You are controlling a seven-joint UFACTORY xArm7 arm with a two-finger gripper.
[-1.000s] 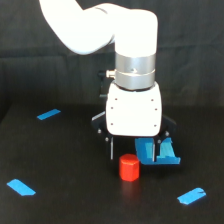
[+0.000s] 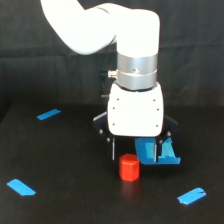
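In the camera view the white gripper (image 2: 135, 150) hangs over the table, its thin dark fingers apart with no object visible between them. A red cylinder (image 2: 129, 169) stands upright just below the fingers, slightly in front. A blue object (image 2: 168, 156) sits behind the red cylinder to the right, partly hidden by the gripper.
Short blue tape strips (image 2: 21, 187) mark the dark table (image 2: 70, 175) at back left and front right. The left side of the table is clear. A dark backdrop stands behind.
The gripper has shifted very slightly to the right. The red cylinder and blue object look unchanged.
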